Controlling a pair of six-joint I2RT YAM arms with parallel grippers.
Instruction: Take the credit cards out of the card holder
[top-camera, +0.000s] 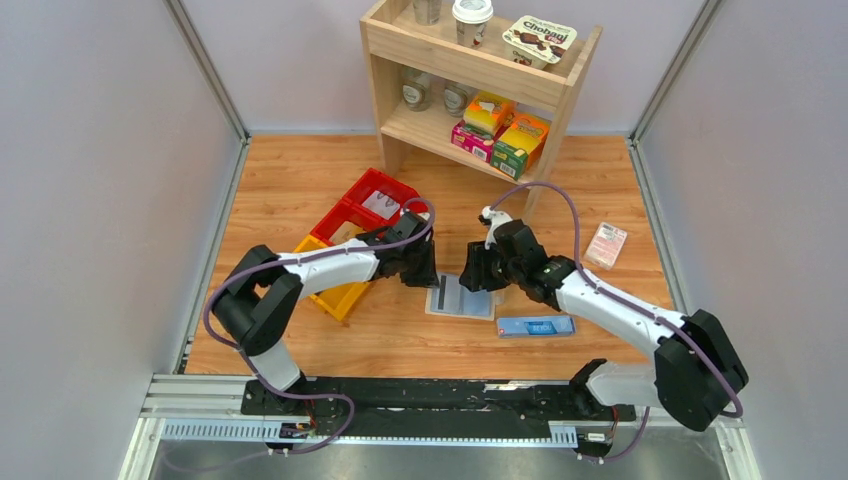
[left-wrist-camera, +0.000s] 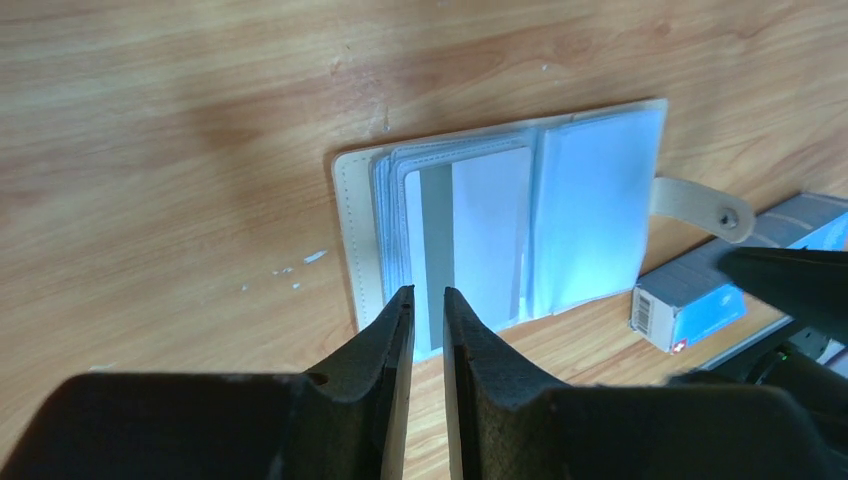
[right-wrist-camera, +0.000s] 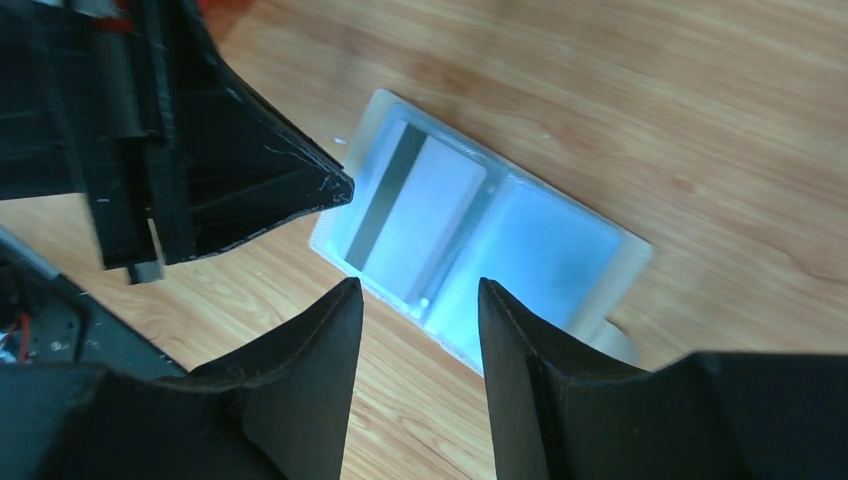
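The card holder (left-wrist-camera: 360, 240) lies spread flat on the table, with clear bluish sleeves and a strap with a snap. A white card with a grey stripe (left-wrist-camera: 490, 235) shows in its left-hand sleeve; the right-hand sleeve (left-wrist-camera: 600, 210) looks empty. Above the holder's left edge, my left gripper has its fingers slightly apart, nothing between them. My right gripper hangs over the near side of the holder, its fingers wider apart and empty. In the top view, the holder (top-camera: 462, 300) sits below both grippers.
A long blue box (top-camera: 536, 327) lies just right of the holder. Red and yellow bins (top-camera: 343, 300) stand behind the left arm, the red one holding a white card (top-camera: 382, 204). A wooden shelf (top-camera: 480, 65) fills the back. A pink pack (top-camera: 606, 245) lies at right.
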